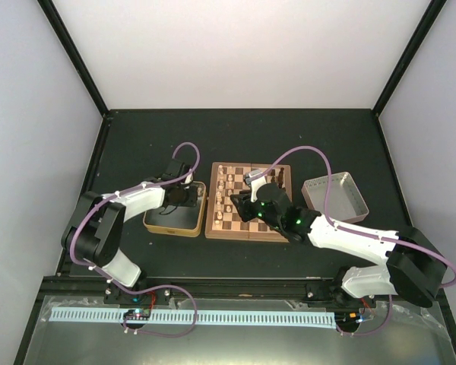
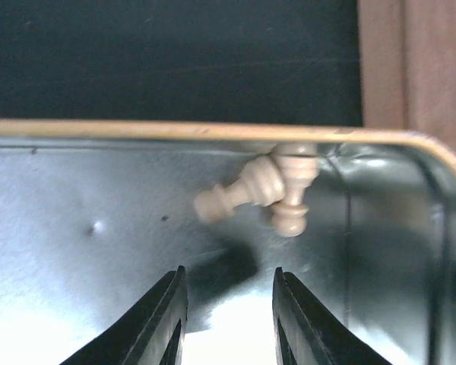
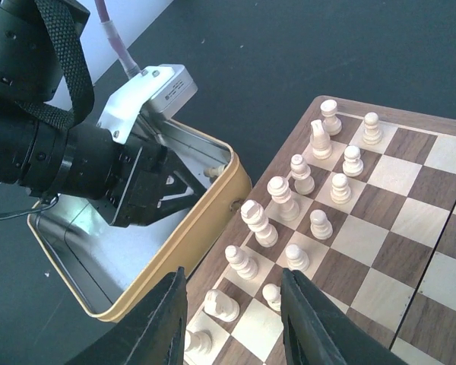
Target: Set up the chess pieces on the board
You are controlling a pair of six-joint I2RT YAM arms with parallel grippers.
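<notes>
Two pale pieces lie in the tan-rimmed tray (image 2: 99,129): one pawn (image 2: 239,192) on its side, against another pawn (image 2: 292,190) by the wall. My left gripper is above the tray floor, fingers apart and empty, a little short of the pawns. On the chessboard (image 3: 380,255), white pieces (image 3: 283,199) stand upright in two rows along the edge nearest that tray. Over the board hangs my right gripper, open, with no piece held. Dark pieces (image 1: 280,175) show at the board's far right, partly hidden by the right arm.
A pale, empty-looking bin (image 1: 336,198) stands right of the board. The tan tray sits close against the board's left side. Bare black table (image 1: 243,137) stretches behind both. The right arm crosses over the board's right half.
</notes>
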